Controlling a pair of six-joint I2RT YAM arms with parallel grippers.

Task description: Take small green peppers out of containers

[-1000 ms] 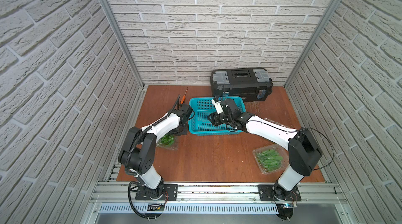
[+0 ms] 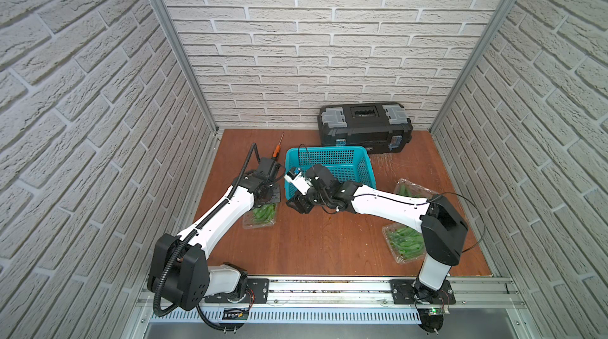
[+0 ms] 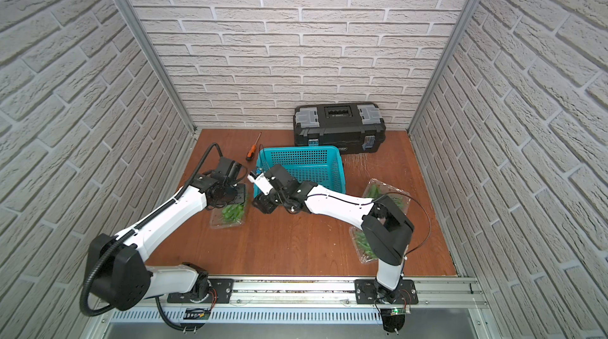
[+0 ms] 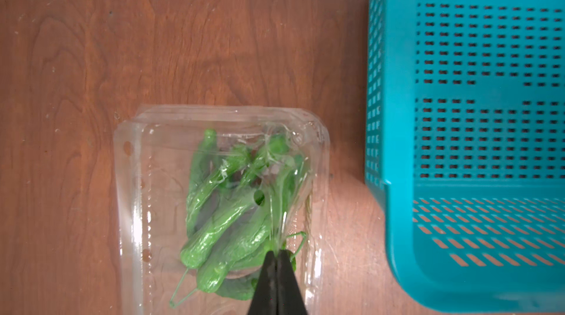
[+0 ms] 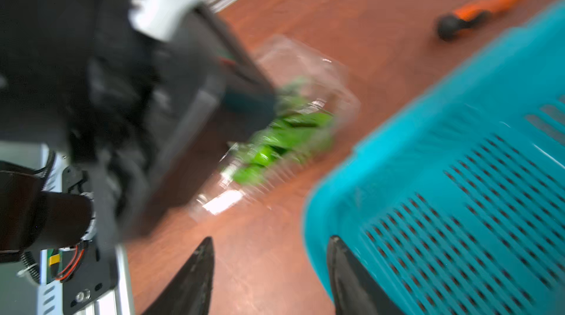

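In the left wrist view, a clear plastic container (image 4: 132,215) holds several small green peppers (image 4: 232,221) under clear film or a clear lid. My left gripper is shut over its right side. Creases in the plastic run to the fingertips; whether a thin fold lies between them I cannot tell. My right gripper stands open and empty, its fingers (image 5: 197,276) apart above the table near the basket's corner. To the right lie two more clear containers, one nearer (image 2: 405,244) and one farther back (image 2: 413,187), both with green peppers, partly behind the right arm.
A teal basket (image 2: 373,180), with no peppers visible in it, stands mid-table, just right of the left container. Behind it sits a black toolbox (image 2: 365,125). An orange screwdriver (image 2: 276,149) lies left of the basket. The front middle of the table (image 2: 329,244) is clear.
My right gripper has moved left and forward, from above the basket to its front left corner. The left arm has swung leftward, and the left container has shifted slightly to the right.
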